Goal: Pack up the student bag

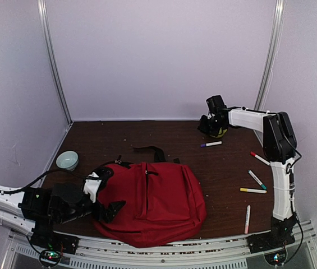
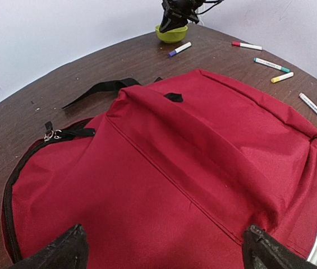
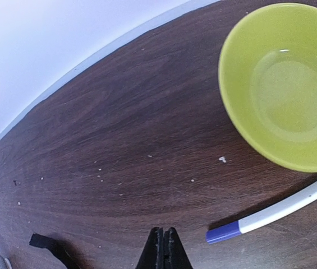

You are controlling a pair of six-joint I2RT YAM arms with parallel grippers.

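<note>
The red backpack (image 1: 166,202) lies at the front centre. My left gripper is open over it, nothing held. My right gripper is at the back right, shut with nothing visible between its fingers, beside a yellow-green bowl (image 3: 284,84) and a purple marker (image 3: 276,210). In the top view, markers lie down the right side: red (image 1: 260,159), teal (image 1: 257,179), yellow (image 1: 253,190) and a pink one (image 1: 247,219).
A pale bowl (image 1: 67,160) sits at the left. The back middle of the dark table (image 1: 108,134) is free apart from a black strap (image 1: 155,151).
</note>
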